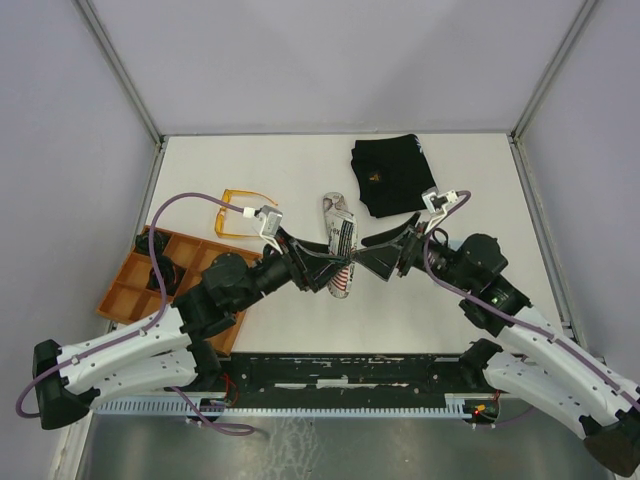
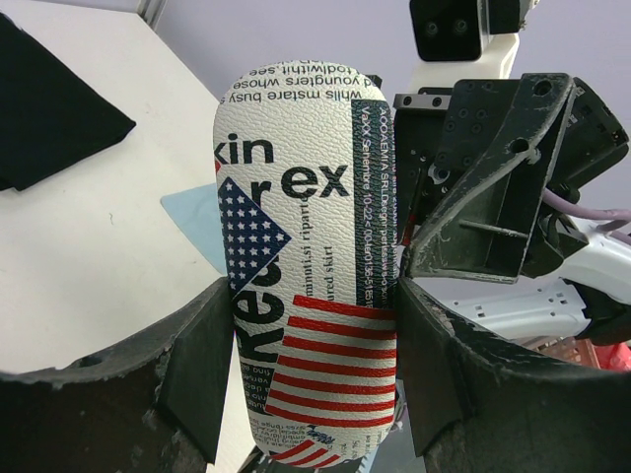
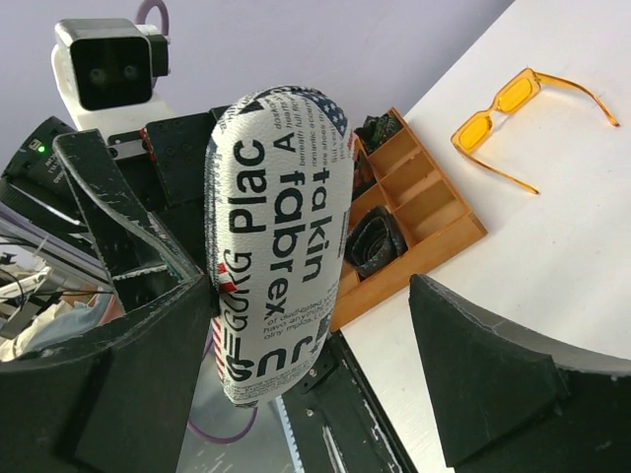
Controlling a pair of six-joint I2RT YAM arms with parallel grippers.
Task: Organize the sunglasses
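A glasses case printed with newsprint and stripes stands upright in the air between my grippers, also seen as the printed case (image 3: 276, 246) in the right wrist view. My left gripper is closed around its lower part. My right gripper (image 1: 375, 250) is at the case from the right, one finger beside it; whether it grips is unclear. Yellow sunglasses lie on the table at the left. A second pale case (image 1: 333, 203) lies behind the held one.
A wooden compartment box (image 1: 130, 290) holding dark rolled-up items stands at the left. A black cloth (image 1: 390, 175) lies at the back right, a light blue cloth (image 2: 192, 217) nearby. The white table is clear at the back left.
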